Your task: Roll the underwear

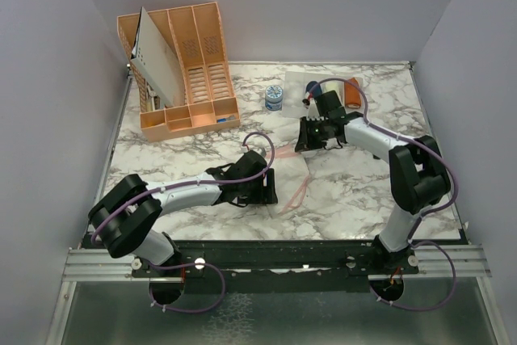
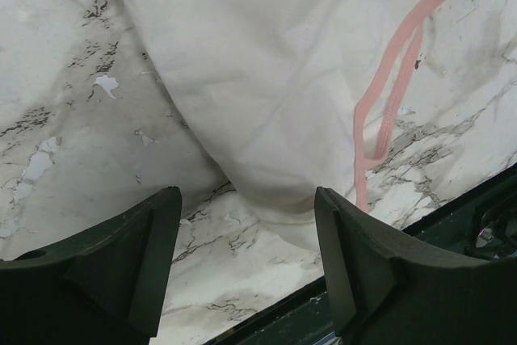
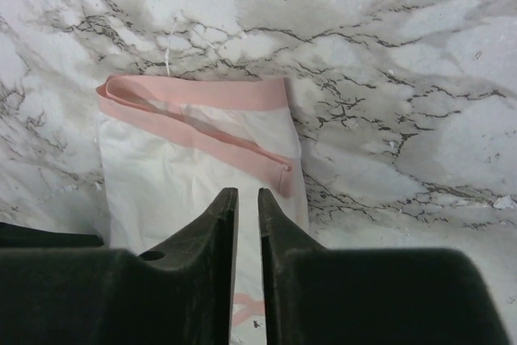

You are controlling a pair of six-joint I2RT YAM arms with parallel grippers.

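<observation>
The white underwear (image 1: 287, 174) with pink trim lies flat on the marble tabletop between my two arms. Its pink waistband (image 3: 198, 136) lies slightly parted in the right wrist view. My left gripper stands open over the lower corner of the cloth, its fingers well apart on either side of the white edge. Close above the waistband end, my right gripper has only a narrow gap between its fingers. Nothing shows gripped there, and the cloth lies beneath it.
At the back left stands an orange compartment box (image 1: 190, 123) with a white panel leaning in it. A blue-and-white can (image 1: 274, 98) is beside it. Rolled cloths, among them an orange roll (image 1: 352, 92), lie on a white sheet at the back right. Marble is bare at the right.
</observation>
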